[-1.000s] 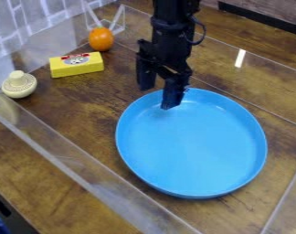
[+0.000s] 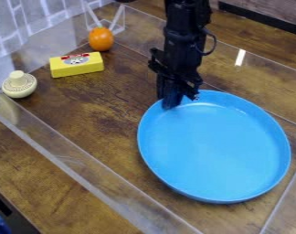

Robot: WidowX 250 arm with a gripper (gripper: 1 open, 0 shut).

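Note:
A large blue round tray (image 2: 214,148) lies on the wooden table, right of centre. My black gripper (image 2: 175,90) reaches down from the top to the tray's back left rim. Its fingertips are dark and blurred against the rim, so what is between them cannot be made out.
An orange (image 2: 100,39), a yellow block (image 2: 76,65) and a white mushroom-like object (image 2: 19,84) sit at the back left. Bare wood (image 2: 78,146) fills the left front and the back right.
The blue tray has shifted to the right and slightly toward the front. My gripper has moved a little to the right and down with its tips at the rim.

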